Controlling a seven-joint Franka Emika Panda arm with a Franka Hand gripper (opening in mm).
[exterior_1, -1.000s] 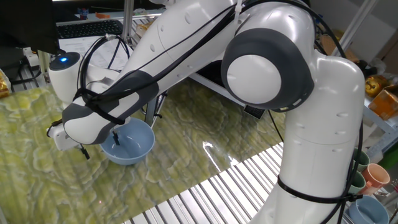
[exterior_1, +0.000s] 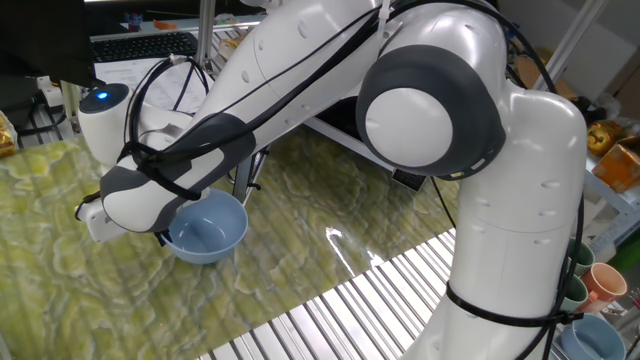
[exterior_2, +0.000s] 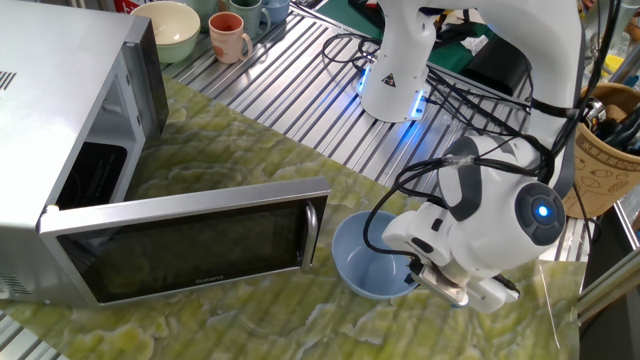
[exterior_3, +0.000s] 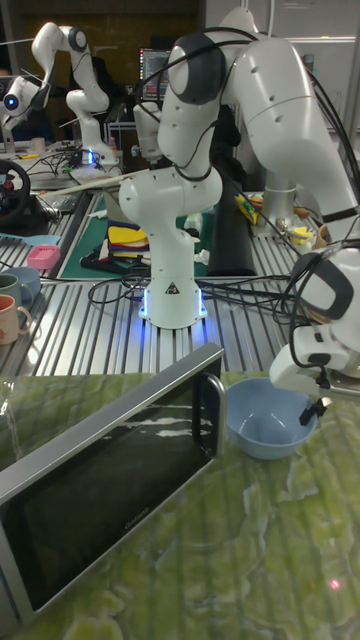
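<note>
A light blue bowl (exterior_1: 208, 228) stands upright on the green marbled mat, empty as far as I can see. My gripper (exterior_3: 313, 412) points down at the bowl's rim, on the side away from the microwave door, with its dark fingers close together. It appears shut on the rim of the bowl (exterior_3: 266, 418); the contact itself is small and partly hidden. In the second exterior view, the hand covers the right edge of the bowl (exterior_2: 365, 260).
A microwave (exterior_2: 60, 90) stands with its door (exterior_2: 190, 240) swung open, the handle close beside the bowl. Mugs, including an orange one (exterior_2: 229, 40), and a pale green bowl (exterior_2: 170, 32) stand at the back. The mat (exterior_1: 90, 290) is clear in front of the bowl.
My gripper's fingers were spread apart, one over the bowl and one outside it. They have drawn together at the rim. The arm and bowl have hardly moved.
</note>
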